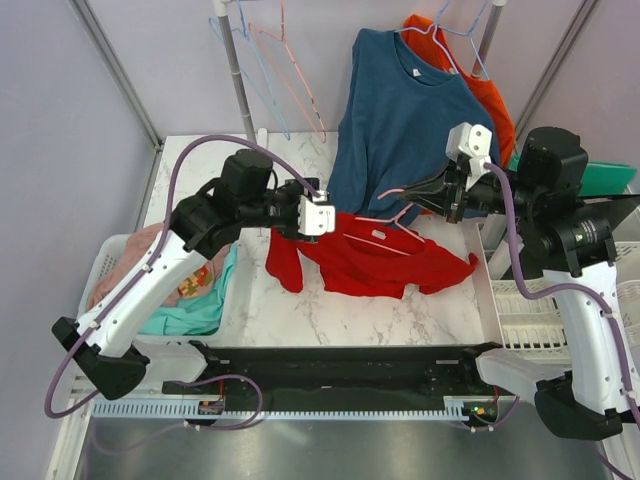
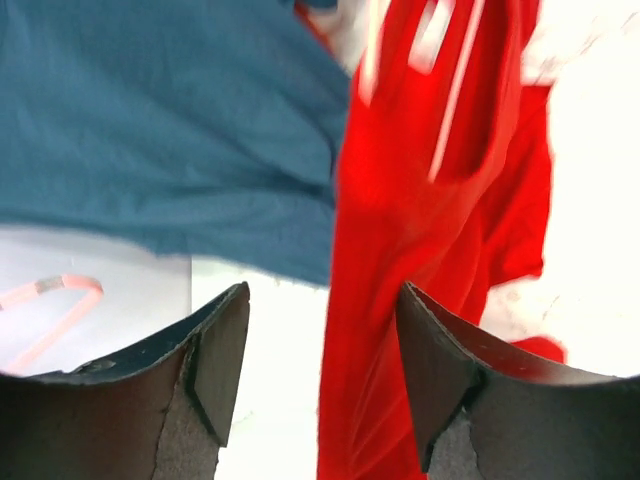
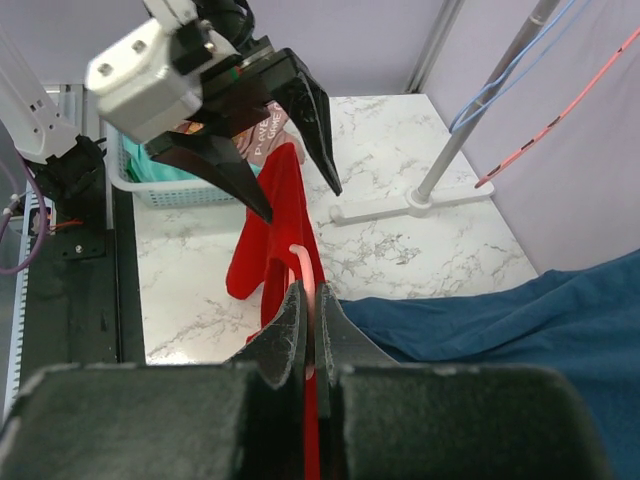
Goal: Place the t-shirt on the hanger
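Observation:
The red t-shirt (image 1: 375, 265) lies bunched on the marble table, a pink hanger (image 1: 395, 225) partly inside it. My right gripper (image 1: 405, 195) is shut on that hanger's hook, which shows between the fingertips in the right wrist view (image 3: 308, 300). My left gripper stands open over the shirt's left part, a red fold below and between its fingertips in the left wrist view.
A teal shirt (image 1: 400, 120) and an orange shirt (image 1: 485, 95) hang on the rack behind, beside empty hangers (image 1: 270, 70). A basket of clothes (image 1: 190, 315) stands at left, white baskets (image 1: 535, 320) at right.

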